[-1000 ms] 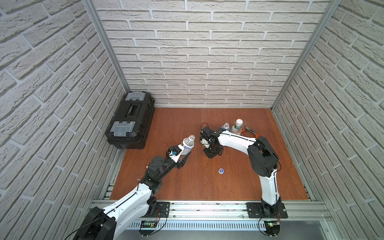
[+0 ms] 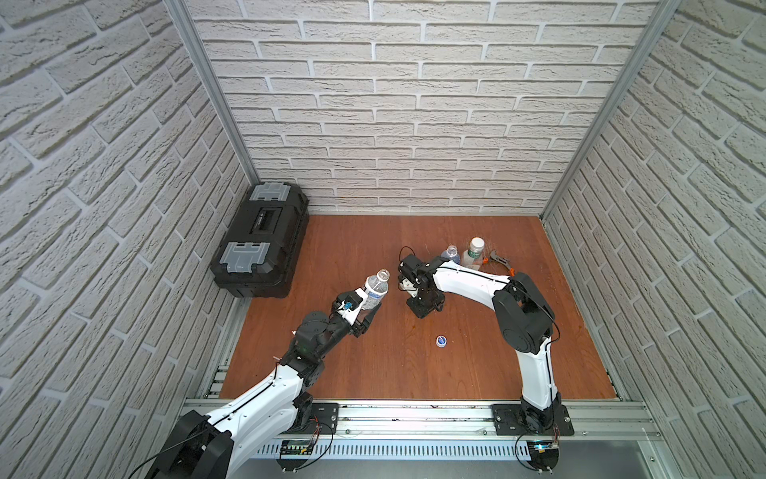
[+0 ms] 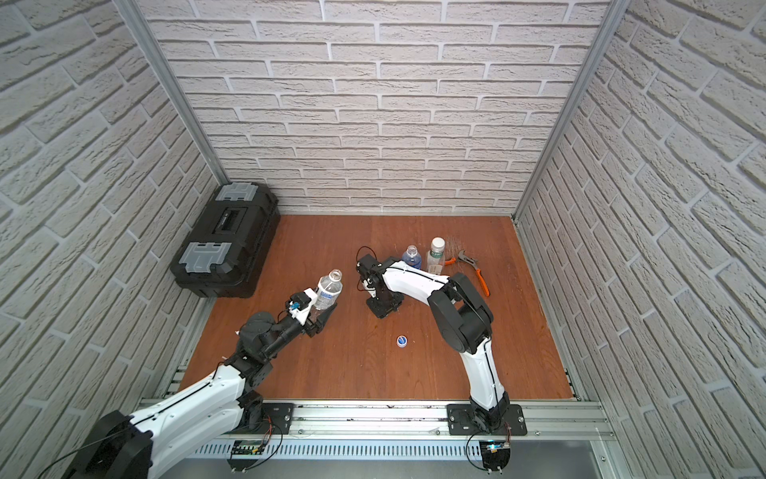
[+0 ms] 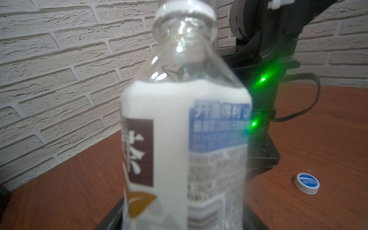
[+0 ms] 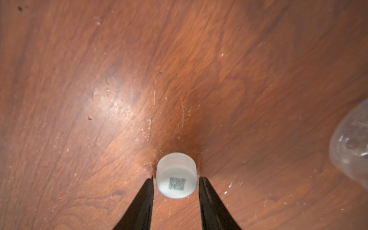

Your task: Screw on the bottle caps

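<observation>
An uncapped clear bottle [image 2: 375, 290] with a white and blue label is held tilted above the left middle of the table by my left gripper. My left gripper [image 2: 365, 313] has one finger [image 4: 113, 219] on each side of it. To its right, my right gripper points downward, shut on a white cap [image 5: 176, 172] with a small square code on its face. The top views hide that cap behind the arm. A blue-topped cap [image 2: 441, 341] lies loose on the table, apart from both grippers.
Behind the right arm stand a bluish bottle [image 2: 451, 254] and a white-capped bottle [image 2: 474, 254], with orange-handled pliers [image 3: 470, 267] beside them. A black toolbox [image 2: 259, 239] occupies the back left. The front middle is clear except for the loose cap.
My right arm has shifted very slightly, its hand a touch lower in the view. The left arm, the bottle and the loose cap look unmoved.
</observation>
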